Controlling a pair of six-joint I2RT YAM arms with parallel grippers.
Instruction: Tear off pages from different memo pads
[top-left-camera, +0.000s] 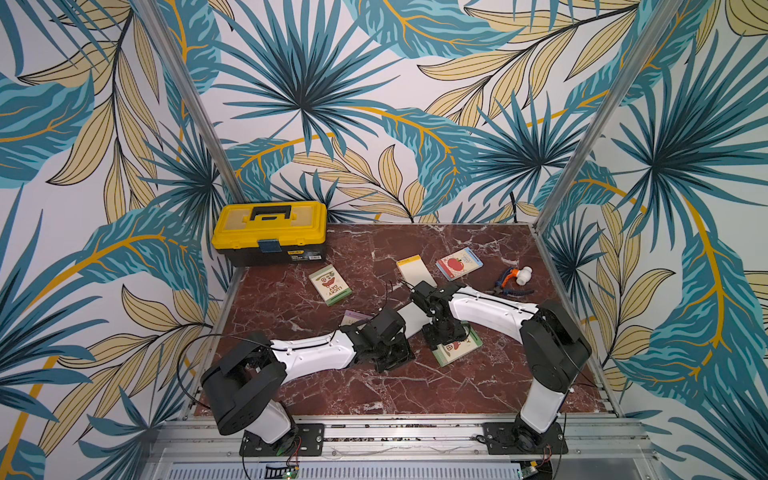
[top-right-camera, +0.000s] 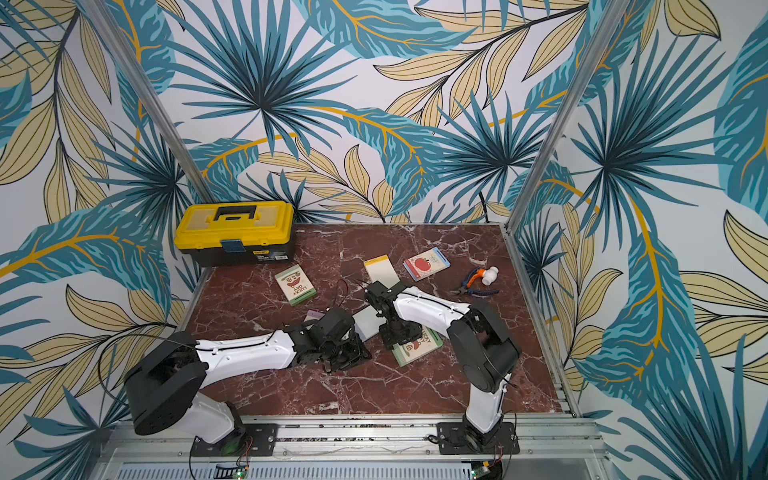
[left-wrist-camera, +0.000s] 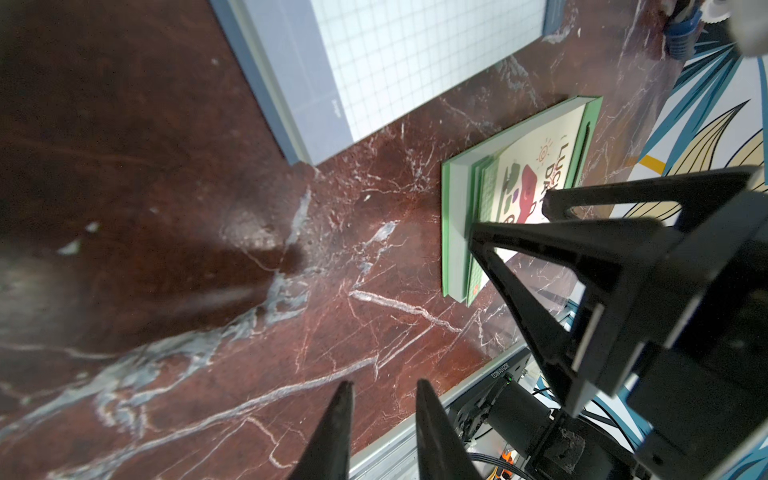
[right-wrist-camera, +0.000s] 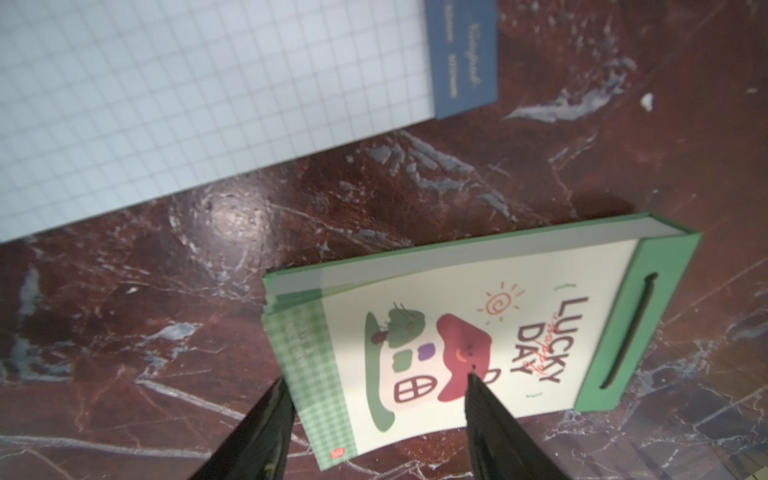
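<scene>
A cream-and-green "Lucky Day" memo pad (right-wrist-camera: 432, 352) lies near the table's front right. Its top sheet bows slightly, the green checked end standing a little off the stack. Over that end is my right gripper, open, its two fingers apart on either side of the checked strip's lower part; contact cannot be told. My left gripper is part open over bare marble, left of this pad, with nothing between its fingers. A blue-edged grid pad (left-wrist-camera: 432, 56) lies just behind, partly covered by the arms in the top views.
At the back are a second Lucky Day pad (top-left-camera: 330, 285), an orange-topped pad (top-left-camera: 416, 270) and a red-fruit pad (top-left-camera: 459, 262). A purple-edged pad (top-left-camera: 354, 317) is mostly hidden by the left arm. Pliers (top-left-camera: 507, 280) lie right; a yellow toolbox (top-left-camera: 270, 225) stands back left.
</scene>
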